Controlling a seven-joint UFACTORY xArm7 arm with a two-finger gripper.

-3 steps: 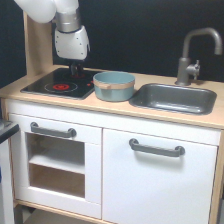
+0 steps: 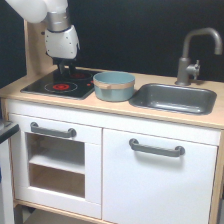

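Note:
A white robot arm comes down from the top left, its dark gripper (image 2: 67,68) low over the back of the black stovetop (image 2: 45,86) with red burner marks. I cannot tell whether the fingers are open or shut, or whether anything is between them. A blue-grey pot (image 2: 114,90) sits on the wooden counter, just right of the stovetop and apart from the gripper.
A sink (image 2: 172,96) with a grey faucet (image 2: 185,62) fills the right of the counter (image 2: 212,115). White cabinets with grey handles stand below. A dark wall rises behind.
The arm has shifted slightly left. The pot looks unmoved.

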